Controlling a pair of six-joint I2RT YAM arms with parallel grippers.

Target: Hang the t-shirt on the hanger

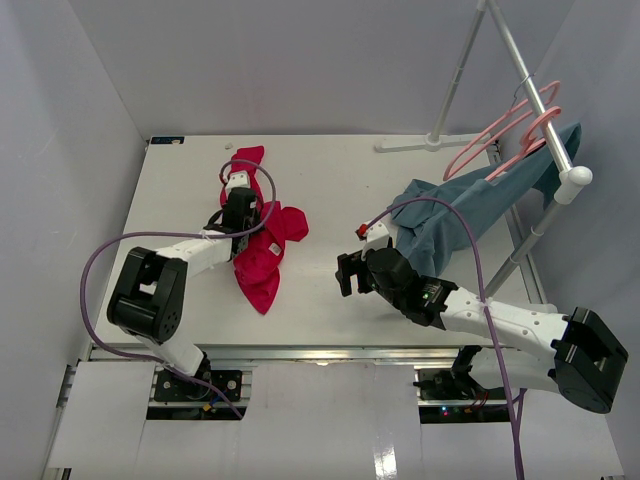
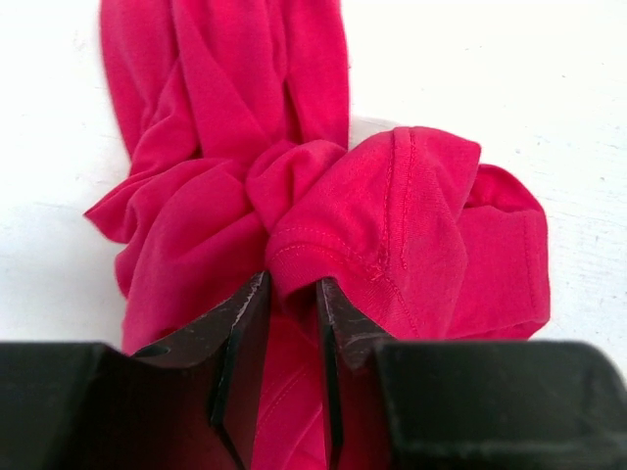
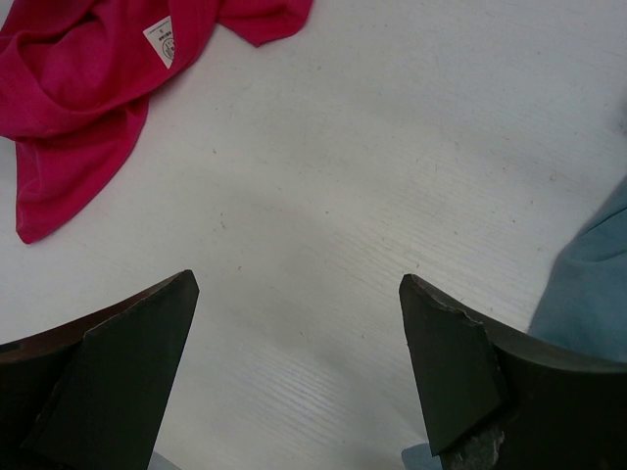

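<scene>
A crumpled red t shirt (image 1: pixel 262 260) lies on the left half of the white table. My left gripper is down on the middle of it, fingertips close together at a stitched fold (image 2: pixel 343 225); whether cloth is pinched between them is unclear. My right gripper stands open over bare table, right of the shirt, with nothing between its fingers. At the right, pink hangers (image 1: pixel 470 150) hang on a white rail, with a blue-grey cloth (image 1: pixel 450 220) draped over or beside them.
The white rack (image 1: pixel 515 45) occupies the right end of the table, the blue-grey cloth reaching down near my right gripper. The table (image 1: pixel 335 190) is clear between the shirt and rack. Purple cables arch over both arms.
</scene>
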